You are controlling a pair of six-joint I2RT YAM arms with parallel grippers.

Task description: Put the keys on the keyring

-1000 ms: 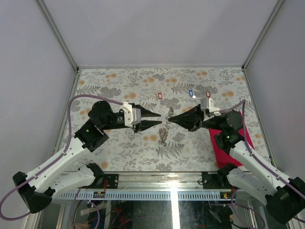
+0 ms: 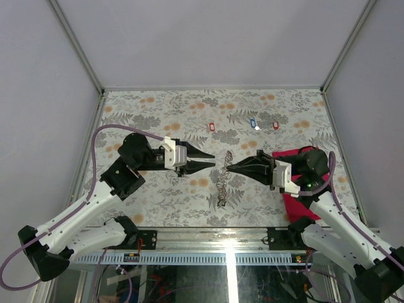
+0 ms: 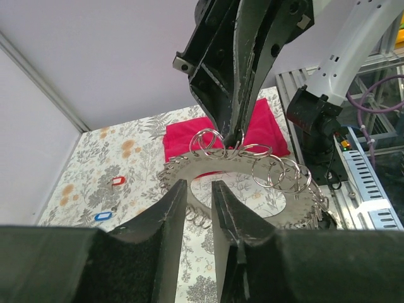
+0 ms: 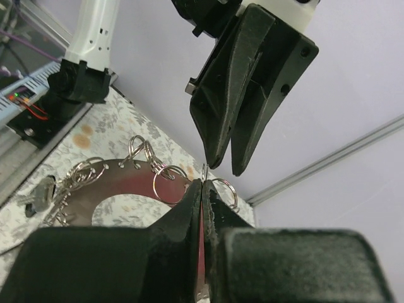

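A large grey keyring with several small wire loops along its rim hangs in the air between the two arms. My right gripper is shut on one of those small loops. In the right wrist view a silver key dangles from the ring's far left end. Facing it from the left, my left gripper stands open with a narrow gap between its fingers. Nothing shows between them, and its tips are close to the loops at the right gripper's tips.
Toward the back of the patterned table lie a red tag, a blue tag and another red tag. A red cloth lies beneath the right arm. The table's left and middle are mostly clear.
My right wrist has turned and its tips have moved slightly right and toward the near edge. The hanging keyring has swung along with them. The left arm's tips have moved slightly toward the near edge.
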